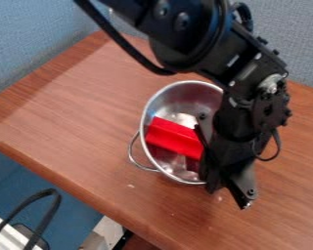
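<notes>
A steel pot point(170, 96) with a wire handle sits on the wooden table. Inside it lies a red block point(172, 137), partly covered on its right by the black gripper point(227, 181). The gripper hangs over the pot's right side, its tips low by the rim. Its fingertips are dark and overlapping, so whether anything is between them is hard to see; the gripper looks shut.
The wooden table point(62, 112) is clear to the left of the pot and to the right. Its front-left edge drops to a blue floor with black cables point(35, 200). A blue-grey padded wall stands behind.
</notes>
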